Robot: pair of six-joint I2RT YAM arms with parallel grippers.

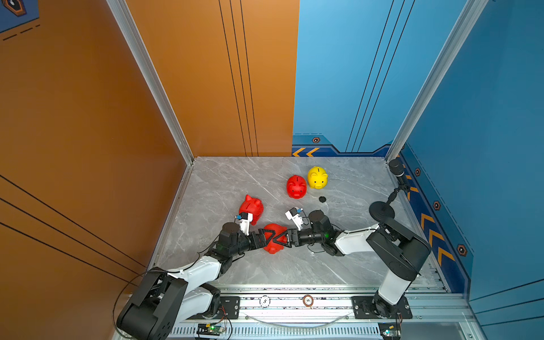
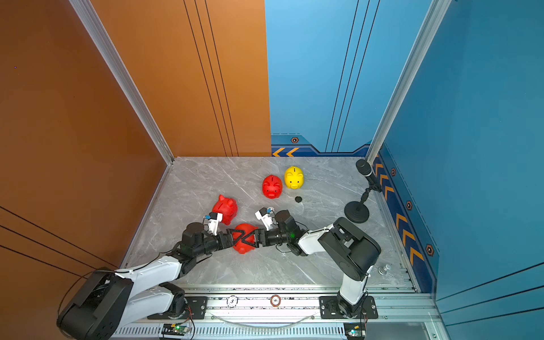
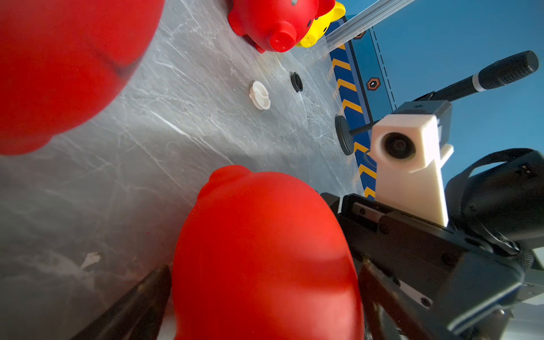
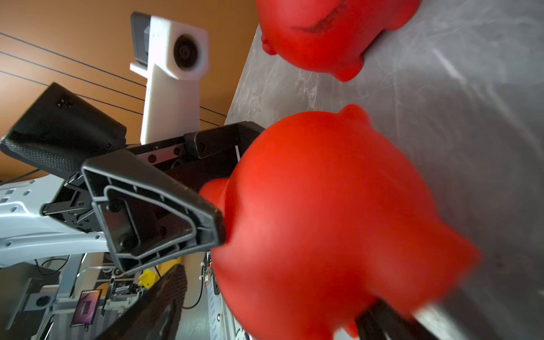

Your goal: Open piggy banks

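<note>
At the front middle a red piggy bank (image 1: 274, 243) lies between my two grippers, filling much of both wrist views. My left gripper (image 1: 268, 238) is open round its left side; my right gripper (image 1: 278, 238) is against its right side, part open, its grip on the bank unclear. A second red bank (image 1: 250, 209) lies behind, to the left. Farther back stand a third red bank (image 1: 296, 186) and a yellow bank (image 1: 317, 178). A white round cap (image 3: 259, 95) and a black cap (image 1: 322, 199) lie on the table.
A black stand (image 1: 382, 211) with a jointed arm stands at the right edge of the grey table. The back left and far left of the table are clear.
</note>
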